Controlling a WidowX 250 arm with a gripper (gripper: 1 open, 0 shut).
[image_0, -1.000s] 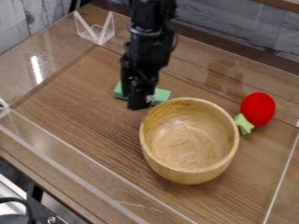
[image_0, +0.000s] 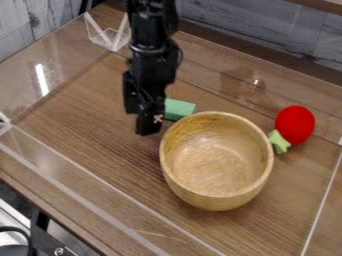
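My dark gripper hangs over the table at upper middle, open, just left of a mint-green piece. A large pale tan bowl sits at centre right, with the green piece behind its rim. At the right lies a red round object with a light green part at its lower left. Whether the fingertips touch the table or the green piece is hard to tell.
The wooden table is mostly bare at the left and front. A clear crinkled item lies at the left edge, and a dark cable shows at the bottom left corner.
My gripper has moved left, from over the green piece to beside it. The green piece, bowl and red object look unmoved.
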